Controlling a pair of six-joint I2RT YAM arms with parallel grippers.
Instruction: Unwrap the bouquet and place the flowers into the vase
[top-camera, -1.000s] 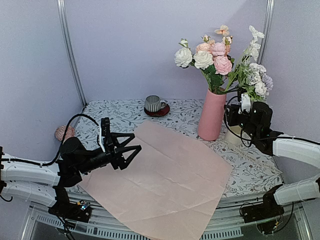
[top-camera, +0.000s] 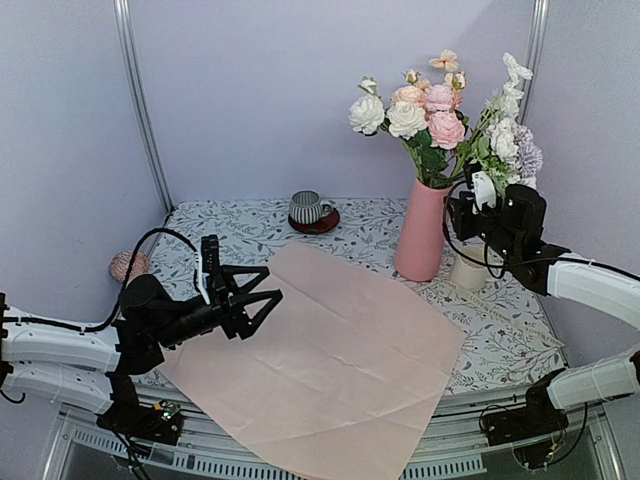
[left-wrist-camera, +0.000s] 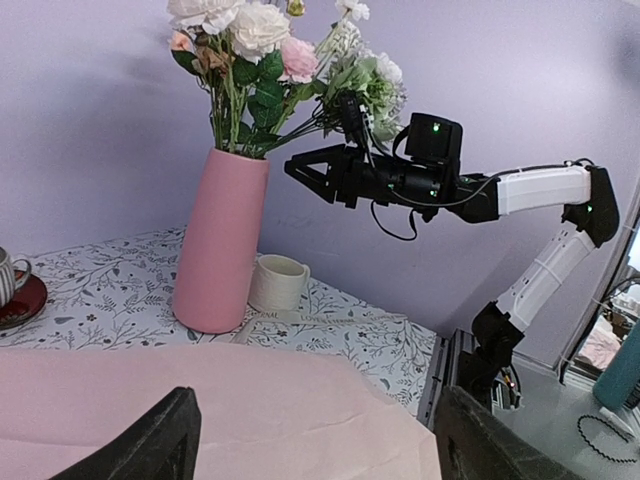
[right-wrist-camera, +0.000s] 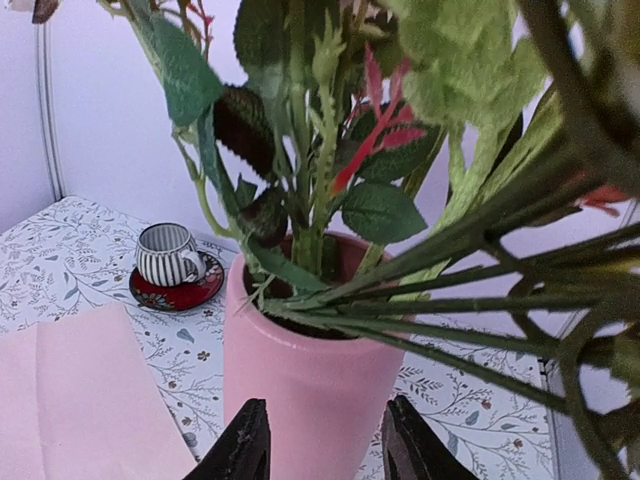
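The pink vase (top-camera: 420, 240) (left-wrist-camera: 215, 250) (right-wrist-camera: 305, 390) holds a bouquet of white and pink roses (top-camera: 410, 115). White and lilac stems (top-camera: 510, 140) lean over its right side, their stalks crossing the rim in the right wrist view. My right gripper is at the vase's upper right, beside the rim and below those stems; its fingers stand apart, with nothing visible between them in the right wrist view. My left gripper (top-camera: 260, 297) is open and empty over the pink paper (top-camera: 330, 360), left of the vase.
A cream mug (left-wrist-camera: 280, 285) stands just to the right of the vase, near a ruler-like strip (top-camera: 500, 325). A striped cup (top-camera: 305, 207) on a red saucer (top-camera: 322, 226) sits at the back. A pink yarn ball (top-camera: 128, 265) is at the far left.
My right arm has risen slightly, and the white and lilac stems at the right have shifted. The left arm has not moved.
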